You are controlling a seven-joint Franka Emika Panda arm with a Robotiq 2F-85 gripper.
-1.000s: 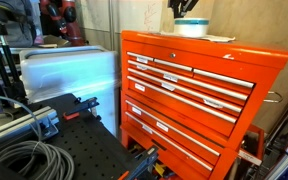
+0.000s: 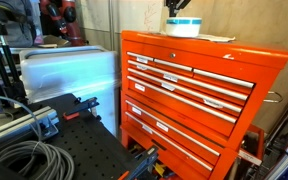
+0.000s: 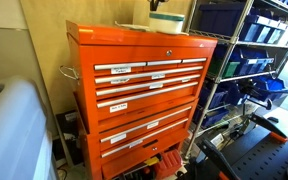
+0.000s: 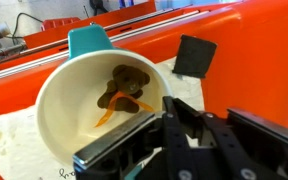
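A white tub (image 2: 186,32) with a teal band is at the top of the red tool chest (image 2: 184,62). The wrist view looks down into this tub (image 4: 72,95), where a brown bear-like toy (image 4: 132,76) lies with some thin orange pieces (image 4: 108,116). My gripper is at the tub's right rim, its dark fingers (image 4: 124,142) closed around that wall. Only the lower end of the gripper (image 2: 174,12) shows in exterior view 1. Whether the tub's base touches the chest top cannot be told.
A flat black square (image 4: 194,56) lies on the chest top beside the tub, and paper (image 2: 220,39) lies to its right. White bins (image 2: 69,75) stand left of the chest. Shelves of blue bins (image 3: 246,25) are to its right.
Over the last second the tub and gripper have shifted slightly left in exterior view 1. Between about a second ago and now hardly anything differs.
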